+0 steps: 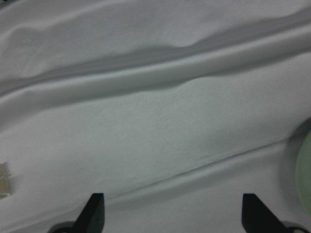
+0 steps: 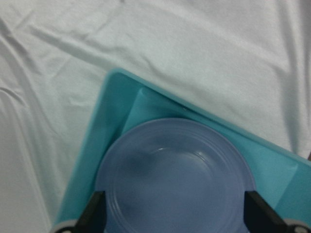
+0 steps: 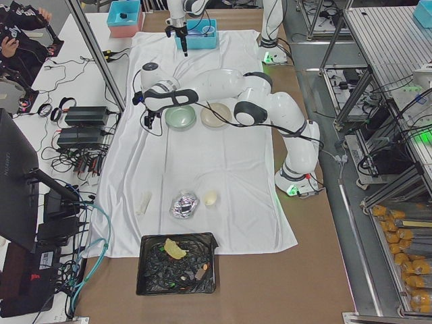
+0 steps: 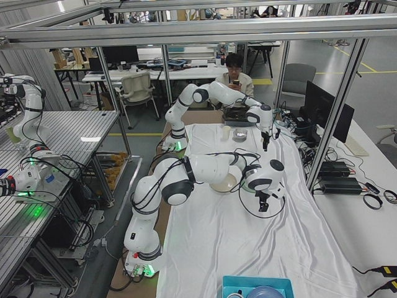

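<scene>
My left gripper (image 3: 152, 120) hangs open over the white cloth beside a green plate (image 3: 180, 117), whose edge shows at the right of the left wrist view. A beige plate (image 3: 215, 121) lies beside it. My right gripper (image 4: 263, 203) is open above a teal bin (image 4: 257, 279) at the cloth's far end in the camera left view. In the right wrist view a blue plate (image 2: 172, 174) lies in that bin, under the open fingers, with nothing held.
A foil-covered bowl (image 3: 184, 204), a small cream item (image 3: 210, 198) and a pale strip (image 3: 144, 203) lie on the cloth. A black-lined tray (image 3: 152, 283) holds several scraps at the near edge. Desk equipment and a metal post border the cloth.
</scene>
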